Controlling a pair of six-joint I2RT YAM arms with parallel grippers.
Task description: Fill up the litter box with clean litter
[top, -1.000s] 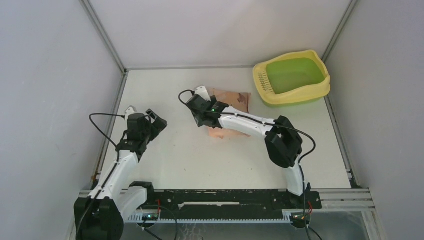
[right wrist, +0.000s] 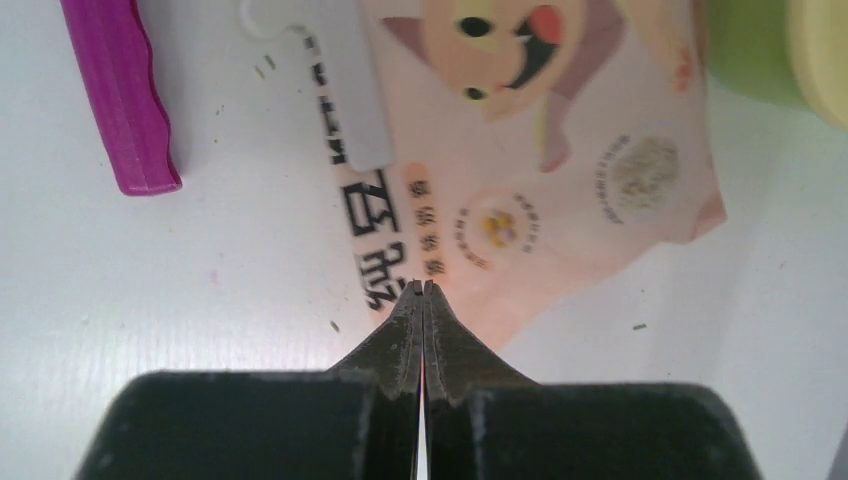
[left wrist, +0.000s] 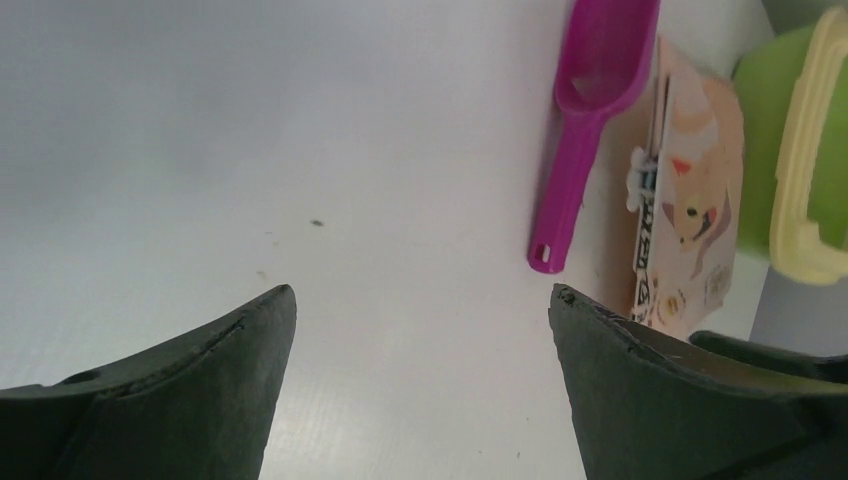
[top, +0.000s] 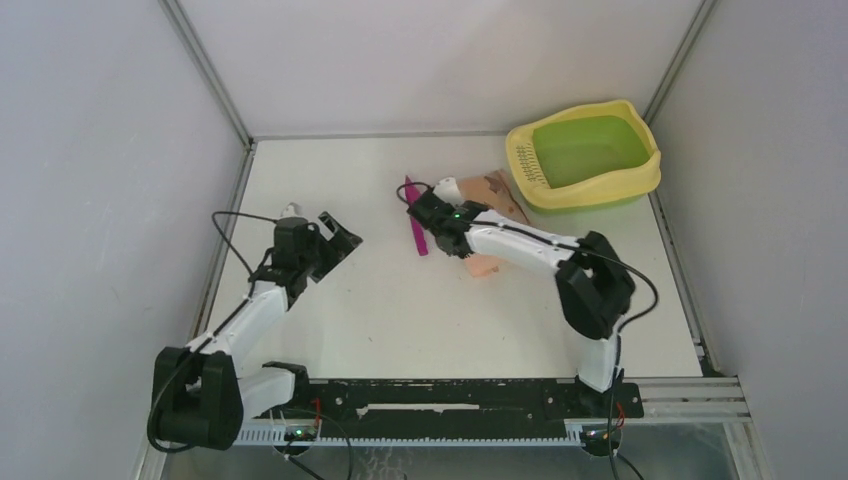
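The litter bag (right wrist: 560,200), orange with a cat picture and a white clip (right wrist: 355,90), lies on the table under my right arm. My right gripper is shut with nothing between its fingers, above the bag's lower printed edge. A magenta scoop lies to the bag's left, a gap apart; its handle (right wrist: 120,100) shows in the right wrist view. In the top view the litter box (top: 585,180), green with a yellow rim, stands at the back right. My left gripper is open and empty over the table's left side.
Bare tabletop (top: 400,320) extends in front of the bag and between the two arms. A few dark specks (left wrist: 317,223) lie on it. Grey walls enclose the left, back and right sides.
My right gripper has gone from open to shut. Its fingers missed the edge of the litter bag and caught hold of nothing. The right arm has swung right, and the bag has shifted right, away from the scoop. The left gripper has moved slightly right, still open.
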